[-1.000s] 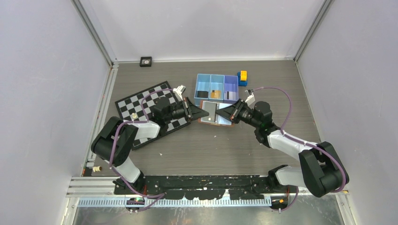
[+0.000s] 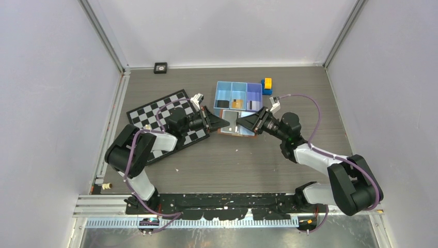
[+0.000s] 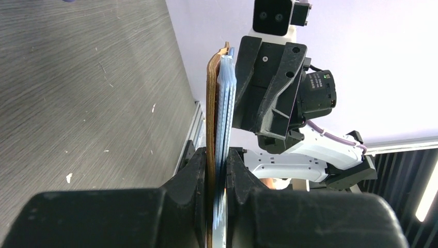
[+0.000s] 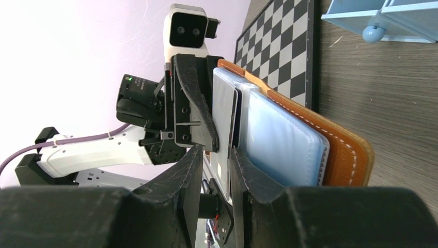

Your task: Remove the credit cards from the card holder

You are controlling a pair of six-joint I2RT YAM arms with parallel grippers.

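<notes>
A brown leather card holder (image 4: 351,155) with clear plastic sleeves (image 4: 281,137) is held roughly flat above the table. In the left wrist view, my left gripper is closed around the thin edge of this holder (image 3: 210,98), which fills the gap between its fingers. From the other side comes my right gripper, its fingers parted. A greyish sleeve or card (image 4: 226,103) reaches down between them, with a gap beside it. The top view shows both grippers meeting over the holder (image 2: 247,131); their contact is partly hidden there.
Behind the holder stands a tray (image 2: 231,82) with three compartments. They contain a black card (image 2: 222,104), a gold one (image 2: 237,104) and a grey one (image 2: 253,105). A checkered board (image 2: 155,113) lies under my left arm. The table's front middle is clear.
My left elbow has shifted slightly to the right. Both grippers and the holder stay in nearly the same place.
</notes>
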